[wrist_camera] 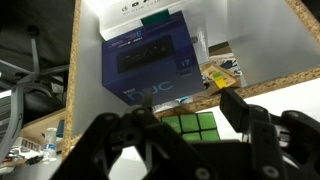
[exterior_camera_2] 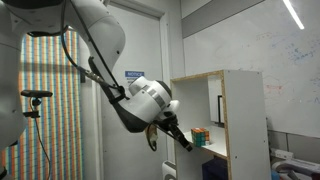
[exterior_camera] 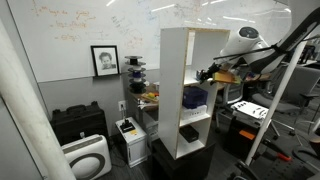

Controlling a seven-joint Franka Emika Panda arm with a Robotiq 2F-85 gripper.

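My gripper (exterior_camera_2: 183, 142) is tilted down beside the top shelf of a white cabinet (exterior_camera_2: 202, 95) and appears shut on a Rubik's cube (exterior_camera_2: 202, 137). The cube's green face (wrist_camera: 197, 127) shows between the dark fingers in the wrist view, its lower part hidden by the gripper. Orange and white show on it in exterior view 2. Whether it touches the shelf is hard to tell. Exterior view 1 has the gripper (exterior_camera: 207, 73) at the cabinet's open front, with the cube too small to make out.
A blue box (wrist_camera: 150, 58) stands on the shelf below, with a small yellow item (wrist_camera: 215, 76) near it. The cabinet's side panel (exterior_camera: 173, 90) and shelf edges bound the space. A dark box (exterior_camera: 189, 132) lies lower down. Office chairs stand at the right.
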